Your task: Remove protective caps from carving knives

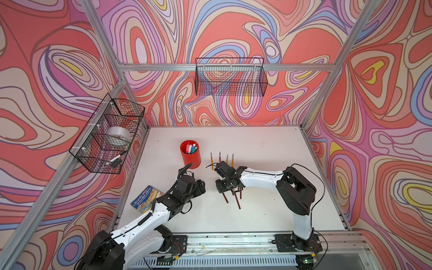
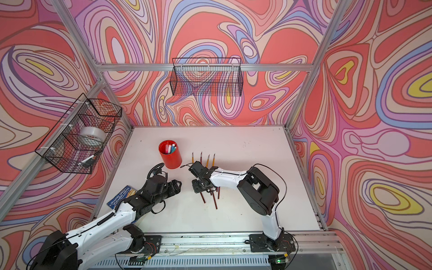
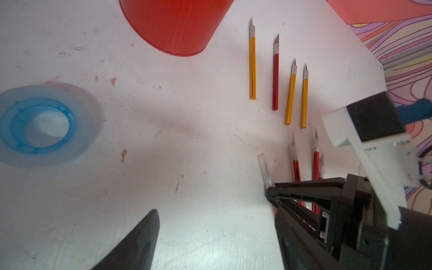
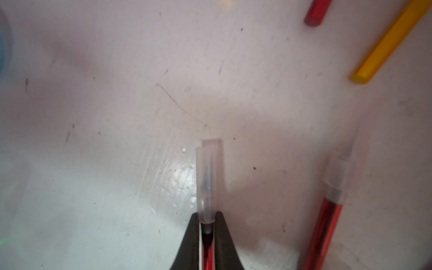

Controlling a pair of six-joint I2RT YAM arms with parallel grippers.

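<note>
In the right wrist view, a red carving knife with a clear cap [image 4: 205, 182] lies between the close-set fingertips of my right gripper, near where cap meets handle; whether they grip it cannot be told. Another capped red knife [image 4: 329, 220] lies to its right. The left wrist view shows several red capped knives [image 3: 295, 164] partly behind the right gripper. Farther back are uncapped knives: a red one [image 3: 275, 81] and yellow ones [image 3: 253, 67], blades pointing away. My left gripper stands open above bare table, left of the right gripper, nothing between its fingers.
A red cup [image 1: 191, 155] holding markers stands behind the left gripper. In the left wrist view a translucent blue-cored tape roll [image 3: 81, 108] lies on the table. A blue-yellow booklet [image 1: 146, 199] lies at the left. The table's right side is clear beyond the right arm.
</note>
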